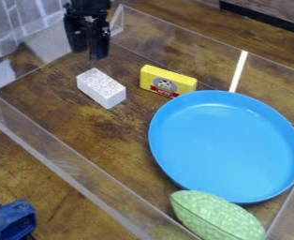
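My black gripper point(87, 45) is at the top left, above and behind a white block point(101, 88), its two fingers pointing down and apart, with nothing seen between them. The white block lies on the dark wooden surface. Right of it is a yellow box point(168, 81) with a red label. A large blue plate point(225, 145) fills the right middle.
A pale green soft object point(217, 216) lies at the bottom right and a blue item point(9, 221) at the bottom left. Clear walls or edges border the wooden area. The left middle of the surface is clear.
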